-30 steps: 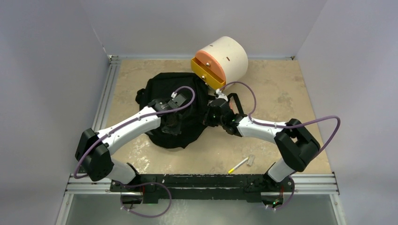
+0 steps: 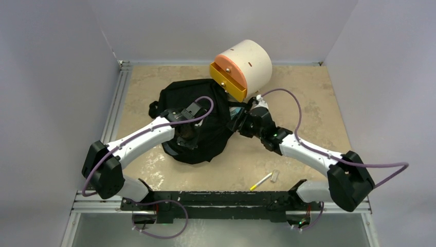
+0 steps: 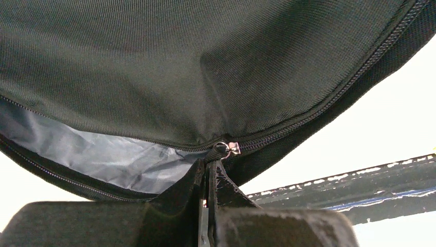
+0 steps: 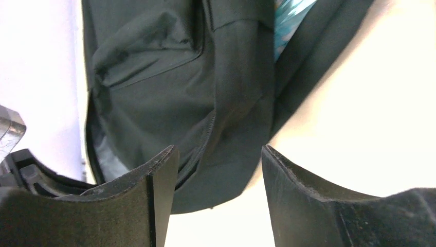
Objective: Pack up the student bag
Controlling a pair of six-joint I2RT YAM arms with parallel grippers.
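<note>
The black bag (image 2: 185, 92) lies flat on the table, its zipper (image 3: 334, 98) partly undone, with grey lining (image 3: 118, 154) showing through the gap. In the left wrist view, my left gripper is shut on the dark tab of the metal zipper pull (image 3: 233, 148). My right gripper (image 2: 233, 126) is at the bag's right edge. Its fingers (image 4: 163, 170) stand apart in the right wrist view; bag cloth shows behind the gap, and nothing is held.
A white rounded cabinet (image 2: 257, 59) with a yellow drawer (image 2: 226, 82) stands behind the bag. Near the front edge lie a white and yellow pen (image 2: 260, 182) and a small clear-grey block (image 2: 275, 176). Something light blue (image 4: 293, 18) shows beside a strap (image 4: 329, 51). The table's right side is bare.
My right arm has shifted to the right and slightly back. The bag's lower right edge has moved slightly right. The left arm has barely moved.
</note>
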